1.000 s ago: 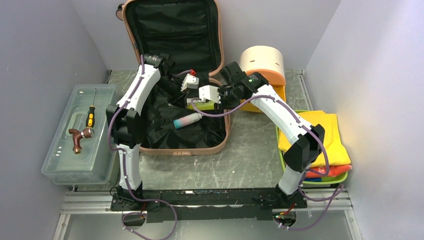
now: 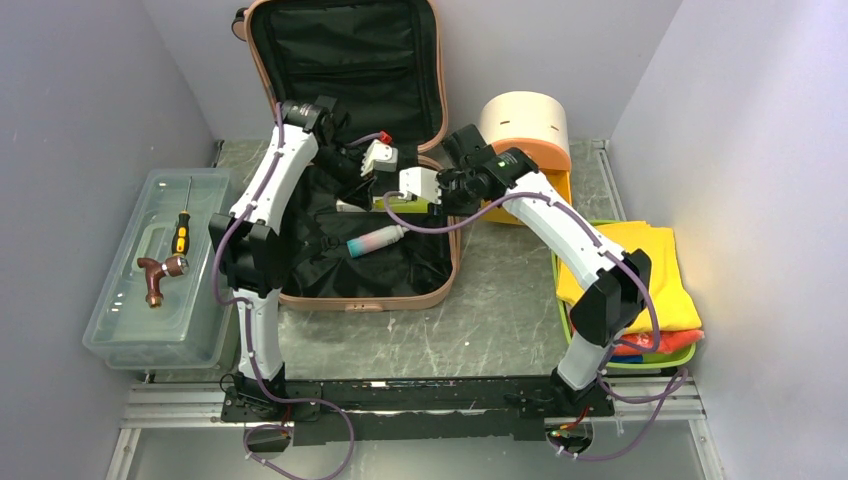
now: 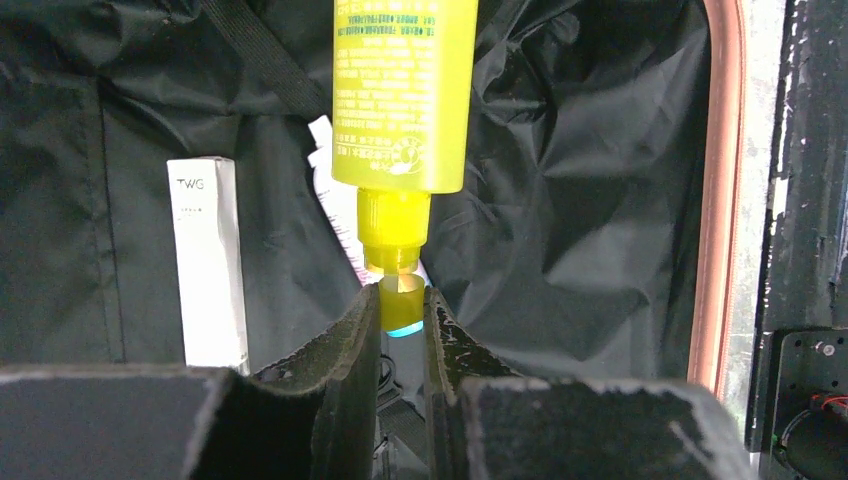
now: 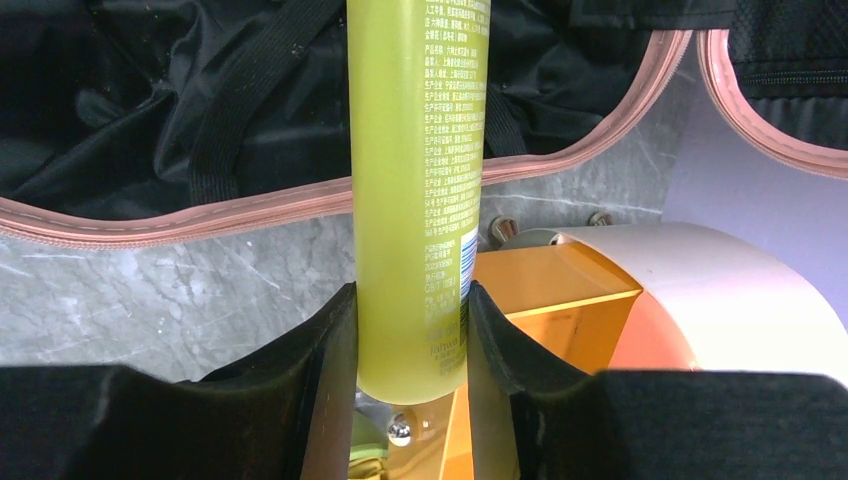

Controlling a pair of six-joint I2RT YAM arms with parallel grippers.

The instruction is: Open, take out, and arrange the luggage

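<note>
A yellow-green bottle [image 3: 400, 100] hangs over the open black suitcase [image 2: 330, 270]. My left gripper is shut on its cap end; my right gripper holds its body near the other end, fingers at either side. In the suitcase lie a white TWG box [image 3: 205, 260] and a pink-blue bottle [image 2: 375, 240], partly hidden in the left wrist view behind the yellow one.
An orange-and-cream bin [image 2: 525, 130] stands right of the suitcase, a green basket with yellow cloth [image 2: 640, 270] at far right, and a clear box [image 2: 130, 320] with tools at left. Bare table lies at front centre.
My left arm has shifted slightly up and left in the top view. The right arm has barely moved.
</note>
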